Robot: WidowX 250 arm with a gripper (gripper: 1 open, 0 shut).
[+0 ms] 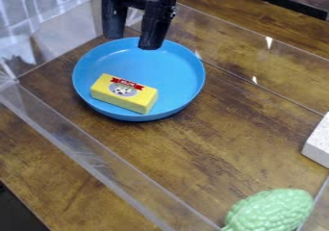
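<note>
A yellow box [123, 93] with a red label and a white-and-black picture lies in a blue plate [174, 86], toward its front left. My black gripper [137, 28] hangs over the back edge of the plate, behind and above the box. Its two fingers stand apart, open, and nothing shows between them.
A green brain-like object [267, 212] lies at the front right. A white block [317, 139] sits at the right edge. Clear panels border the left side. The wooden table [232, 129] is otherwise bare right of the plate.
</note>
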